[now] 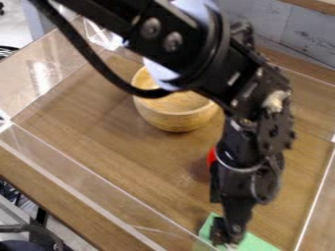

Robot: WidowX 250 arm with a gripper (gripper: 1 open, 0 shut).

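Observation:
My gripper [229, 224] points down at the lower right, its fingertips over a flat green object [256, 243] near the front edge of the wooden tray. The fingers look open, though they are dark and partly overlap. A small red object [211, 158] is mostly hidden behind the gripper. A wooden bowl [173, 113] stands farther back, partly covered by the arm.
The left and middle of the wooden surface [98, 137] are clear. Clear low walls border it at the left and right, with a grey panel [295, 44] at the back.

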